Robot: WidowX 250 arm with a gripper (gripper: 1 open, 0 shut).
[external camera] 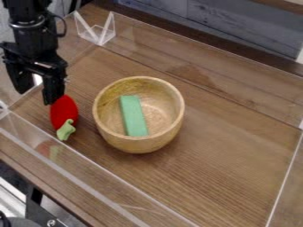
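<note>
My black gripper (34, 89) hangs at the upper left, open, its fingers pointing down just above and left of a red oval object (64, 113) with a pale green tip, lying on the wooden surface. A round tan bowl (166, 93) sits to the right with a green rectangular block (133, 115) inside it.
A white wire-like object (97, 27) stands at the back. The wooden table (231, 164) is otherwise clear to the right and front. A white-edged border runs along the lower left.
</note>
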